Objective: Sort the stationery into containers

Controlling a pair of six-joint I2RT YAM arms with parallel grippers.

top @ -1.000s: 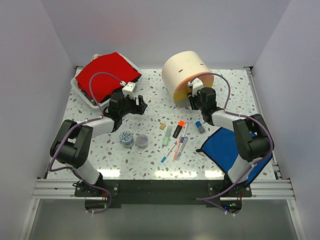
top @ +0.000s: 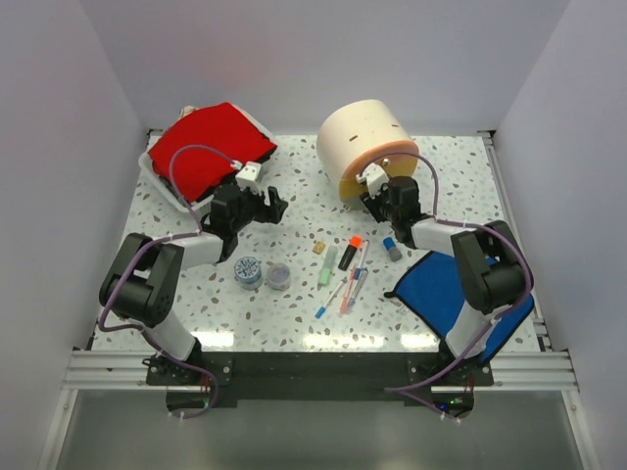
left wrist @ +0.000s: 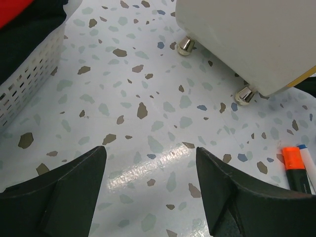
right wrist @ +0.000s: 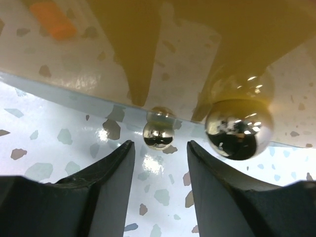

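In the top view, a cream rounded bin (top: 362, 137) with an orange-brown front stands at the back. My right gripper (top: 370, 208) is at its lower front edge. The right wrist view shows my right gripper open, its fingers apart and a small shiny metal ball (right wrist: 158, 135) ahead between the tips. A larger metal ball (right wrist: 239, 129) is beside the right finger. My left gripper stands open over bare table, nothing between its fingers. Mid-table lie an orange-capped black marker (top: 350, 253), a green item (top: 327, 265), a blue item (top: 392, 249) and several pens (top: 355, 284).
A white basket (top: 155, 174) with a red-and-black fabric item (top: 211, 142) stands at back left. Blue fabric (top: 446, 294) lies at right. A blue round tin (top: 248, 272), a clear jar (top: 279, 276) and a small tan block (top: 319, 248) sit near the left arm.
My right gripper has shifted a little to the left along the bin's front, and its wrist has turned slightly. The left arm and the loose items look nearly unchanged.
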